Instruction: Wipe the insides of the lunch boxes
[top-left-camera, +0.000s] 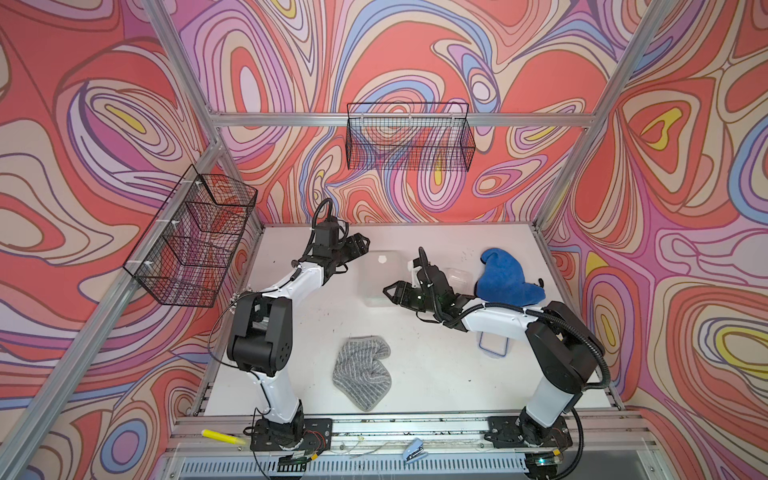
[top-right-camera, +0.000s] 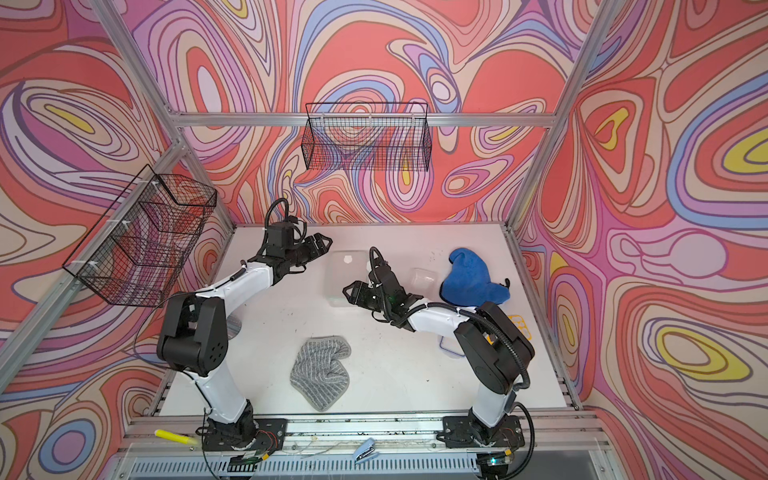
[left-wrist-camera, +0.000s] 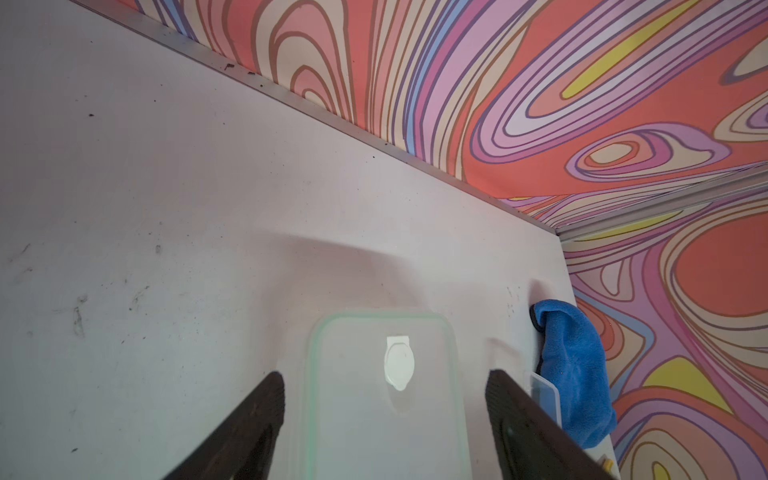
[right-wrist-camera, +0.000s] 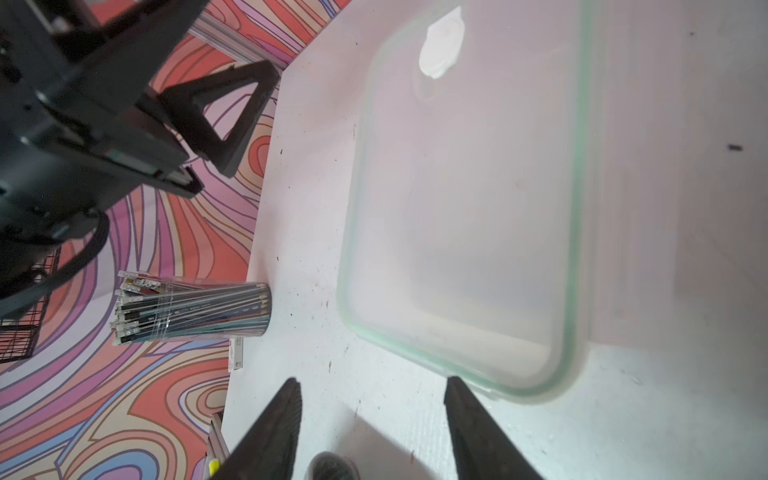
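Near the middle of the table sits a large lunch box (top-left-camera: 382, 272), whose translucent top has a pale green edge and a white oval tab (left-wrist-camera: 399, 365). A smaller clear box (top-right-camera: 423, 277) stands to its right. My left gripper (top-left-camera: 361, 244) is open at the large box's back left, its fingers (left-wrist-camera: 254, 426) apart. Over the same box's front right, my right gripper (top-left-camera: 391, 293) stands open with nothing between its fingers. A grey striped cloth (top-left-camera: 361, 373) lies on the front of the table, away from both grippers.
A bunched blue cloth (top-left-camera: 505, 278) lies at the back right. Part of a blue-edged flat item (top-left-camera: 493, 344) shows beneath the right arm. A clear holder full of pens (right-wrist-camera: 212, 309) stands by the left edge. The front middle is bare around the striped cloth.
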